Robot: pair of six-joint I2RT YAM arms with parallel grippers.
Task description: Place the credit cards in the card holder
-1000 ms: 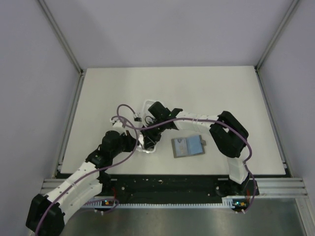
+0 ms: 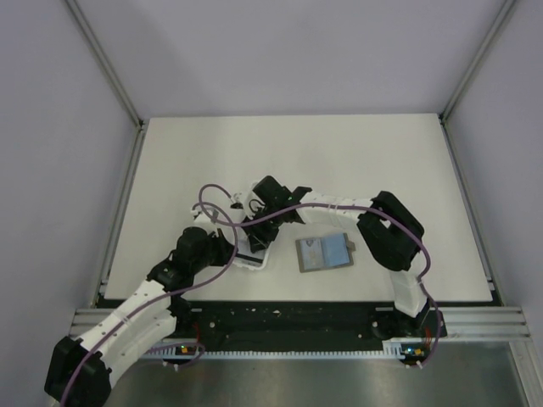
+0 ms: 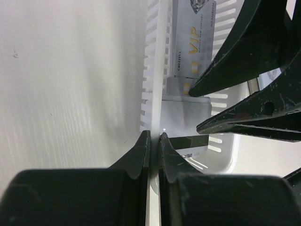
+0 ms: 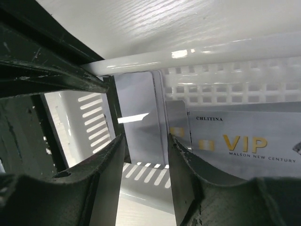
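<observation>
A white slotted basket [image 3: 221, 155] holds grey cards, including a VIP card [image 4: 244, 141] and a blank silver card [image 4: 136, 127] beside a dark strip. My left gripper is shut on the basket's left rim. Over the basket my right gripper is part open, its tips low at the silver card; whether anything is between them is hard to tell. The grey-and-blue card holder [image 2: 324, 252] lies to the right of the basket on the table.
Both arms crowd around the basket at the middle front. The table's back and right areas [image 2: 373, 148] are clear.
My right arm has shifted slightly left over the basket during the last second. My left arm looks still.
</observation>
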